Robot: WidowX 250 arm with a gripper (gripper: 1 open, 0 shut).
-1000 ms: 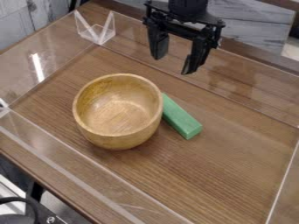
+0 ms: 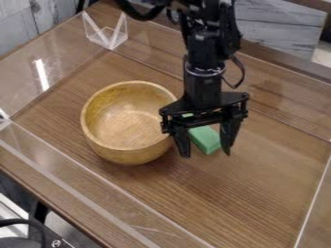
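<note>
My black gripper (image 2: pixel 204 130) hangs at the middle of the camera view, open, its fingers over a green block (image 2: pixel 208 140), which it partly hides. I cannot tell whether the fingers touch it. A round tan wooden bowl (image 2: pixel 110 111) lies just left of the gripper on the wooden table (image 2: pixel 195 203).
A small clear plastic container (image 2: pixel 106 31) stands at the back left. A pale grey board (image 2: pixel 285 34) runs along the back right. The front and right of the table are clear.
The arm has moved from the back toward the front, bringing the gripper lower in the view, over the green block. The bowl has not visibly moved.
</note>
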